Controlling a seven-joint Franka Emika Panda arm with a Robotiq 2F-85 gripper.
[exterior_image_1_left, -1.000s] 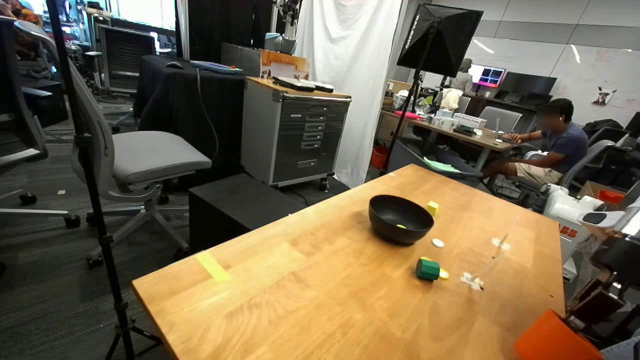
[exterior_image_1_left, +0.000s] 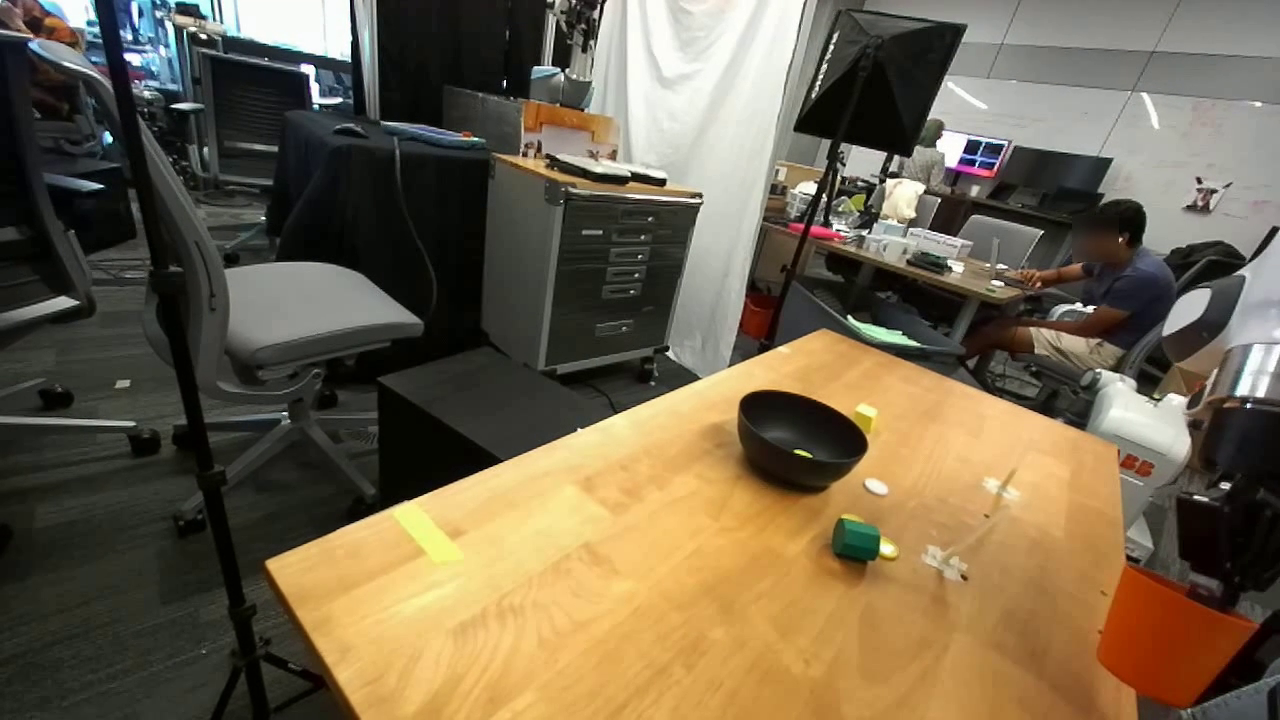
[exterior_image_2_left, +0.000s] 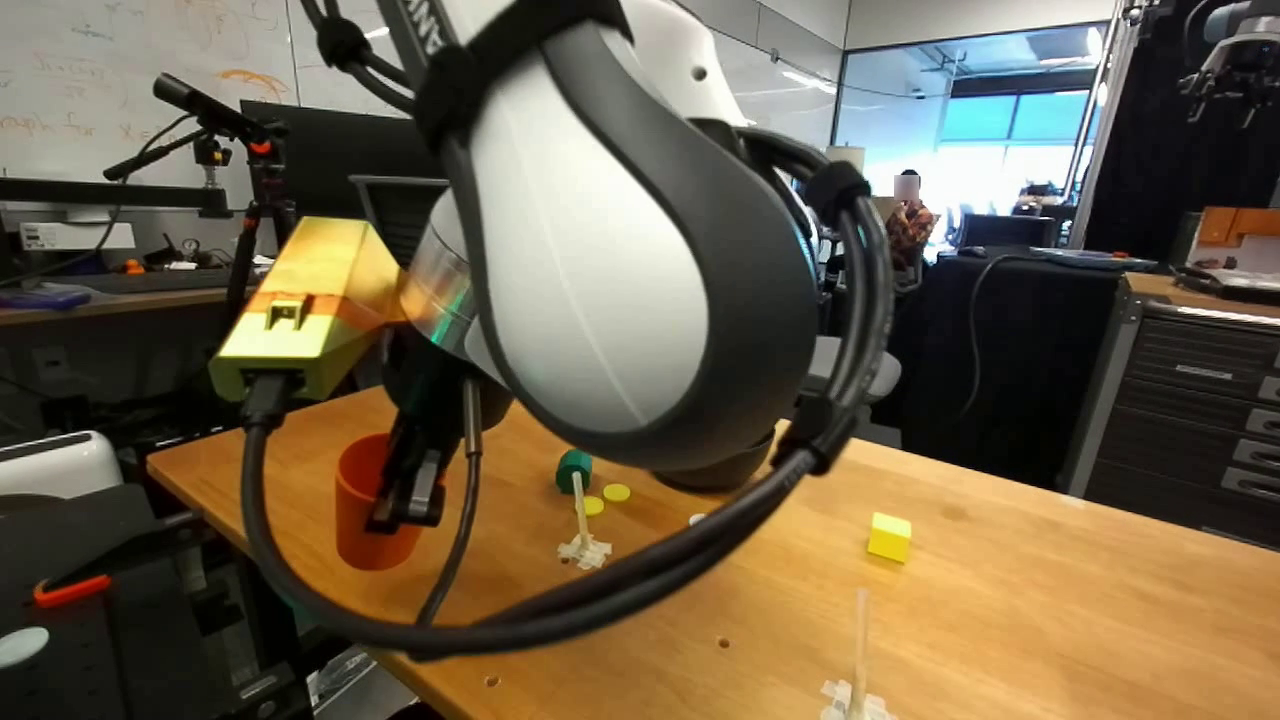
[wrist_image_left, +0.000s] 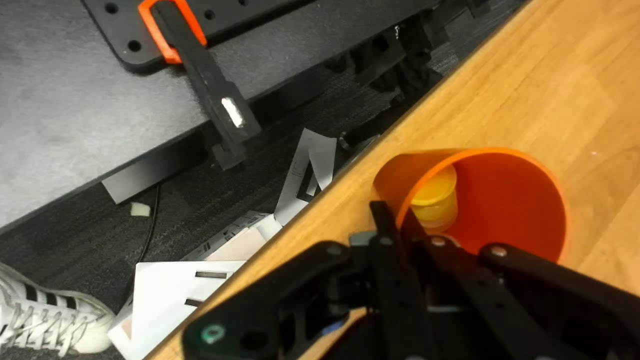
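My gripper is shut on the wall of an orange cup (wrist_image_left: 510, 198), one finger outside it and the other inside. A yellow-lidded round piece (wrist_image_left: 436, 201) sits in the cup. In exterior view 1 the cup (exterior_image_1_left: 1170, 636) stands about upright at the table's near right edge, below the gripper (exterior_image_1_left: 1209, 590). Exterior view 2 shows the cup (exterior_image_2_left: 366, 540) by the table's left end, its base touching or just above the wood; I cannot tell which.
A black bowl (exterior_image_1_left: 798, 438) stands mid-table, with a yellow block (exterior_image_1_left: 865, 418) behind it. Nearer lie a green block (exterior_image_1_left: 855, 540), a white disc (exterior_image_1_left: 876, 486) and yellow discs. Thin sticks (exterior_image_2_left: 582, 510) rise from taped spots. The table's left half is otherwise clear.
The cup was tilted and nearer the camera one second ago. Now it is more upright and farther right in exterior view 1, moved along with the gripper. The other table objects have stayed put.
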